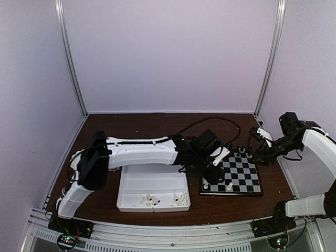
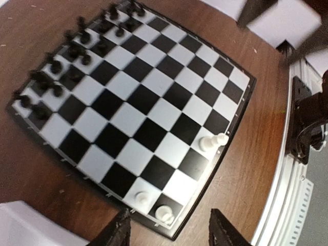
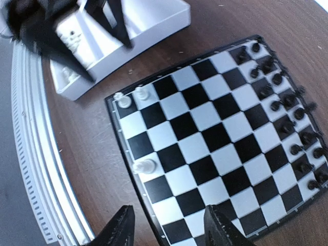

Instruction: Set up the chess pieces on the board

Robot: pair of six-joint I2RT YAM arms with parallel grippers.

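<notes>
On the checkered board (image 1: pixel 241 178), black pieces (image 3: pixel 274 105) line the far side. Three white pieces stand along the near edge: two together at the left corner (image 2: pixel 164 214) and a taller one (image 2: pixel 212 142) farther right. My left gripper is open above the board's near-left part, nothing between its fingers. My right gripper hangs over the board's right side, fingers apart and empty.
A white tray (image 1: pixel 153 207) with loose white pieces sits left of the board, partly under my left arm. Bare wood shows behind the arm. The enclosure's rail runs along the front edge.
</notes>
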